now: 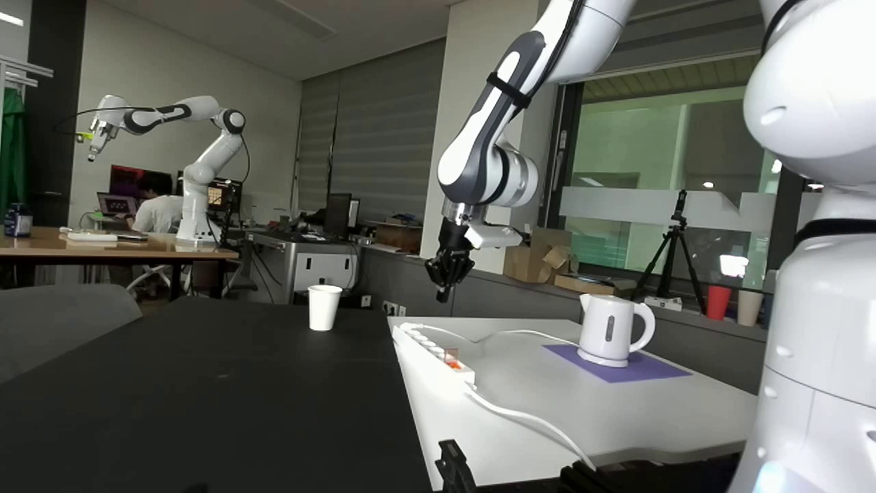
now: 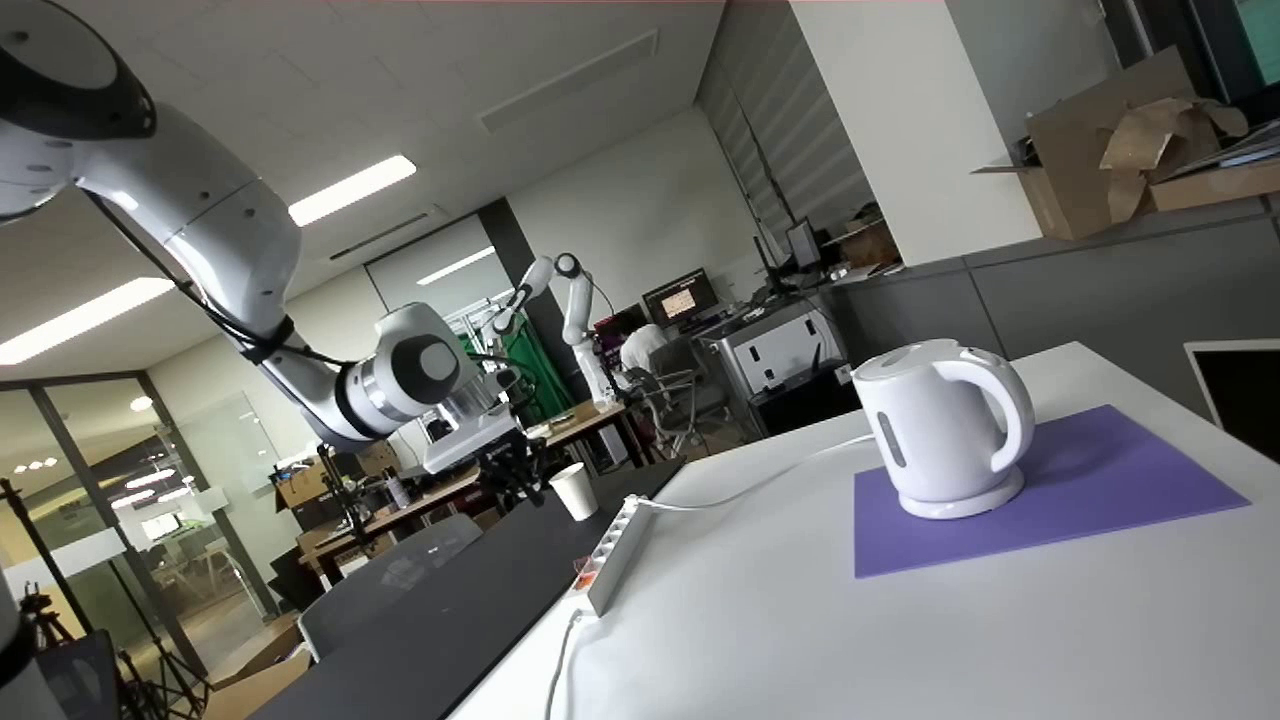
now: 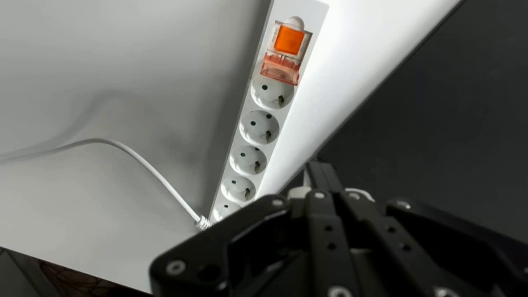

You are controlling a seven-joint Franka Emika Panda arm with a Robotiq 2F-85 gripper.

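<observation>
A white power strip point(image 3: 271, 109) lies along the edge of the white table, with a row of round sockets and an orange switch point(image 3: 289, 40) at one end. Beside the switch, its clear red cover point(image 3: 280, 69) is flipped open over the nearest socket. Above the strip hangs my gripper point(image 1: 444, 293), clear of it and of the table. Its black fingers point(image 3: 324, 179) are shut together in the wrist view, with nothing visible between them. The same gripper point(image 2: 528, 486) appears near the paper cup's line of sight in exterior view 2.
On a purple mat point(image 2: 1138, 488) stands a white kettle point(image 2: 944, 428). A white paper cup point(image 1: 324, 307) is upright on the black table point(image 1: 222, 402). White cables run from the strip. Much of both tabletops is clear.
</observation>
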